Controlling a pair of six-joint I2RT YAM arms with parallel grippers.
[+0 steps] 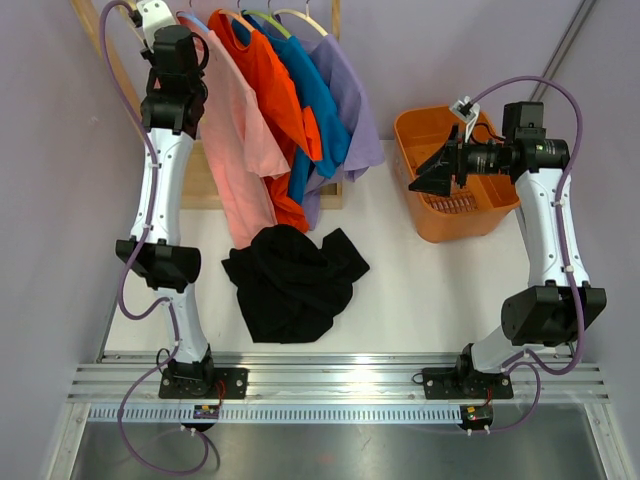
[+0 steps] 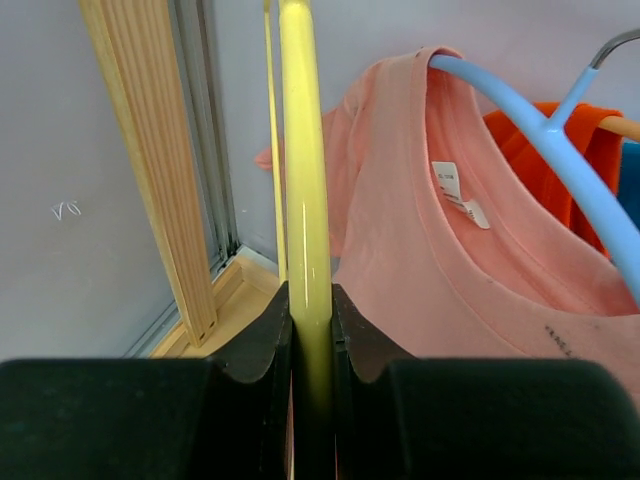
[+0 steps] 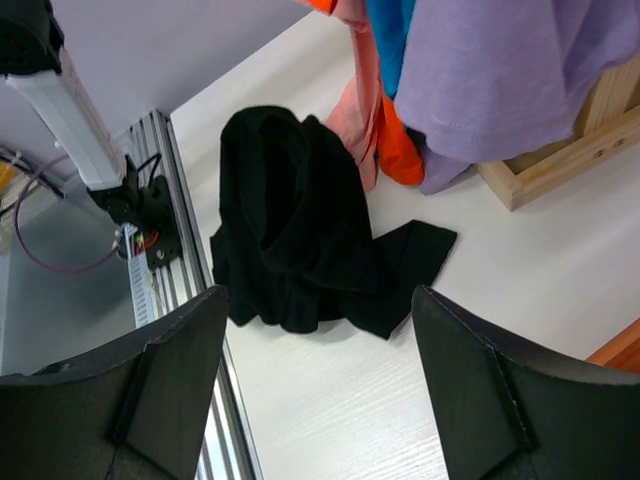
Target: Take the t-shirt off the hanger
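A yellow hanger with no garment on it fills the middle of the left wrist view. My left gripper is shut on its bar, next to the pink shirt at the rack's left end; from above, the arm hides the hanger. Crumpled on the white table lies a black t-shirt, off any hanger. My right gripper stands open and empty over the orange bin's left rim, to the right of the black cloth.
A pink shirt on a light-blue hanger hangs close to the left gripper. Further right hang orange, blue and purple shirts. An orange bin stands at right. Bare table lies between bin and black cloth.
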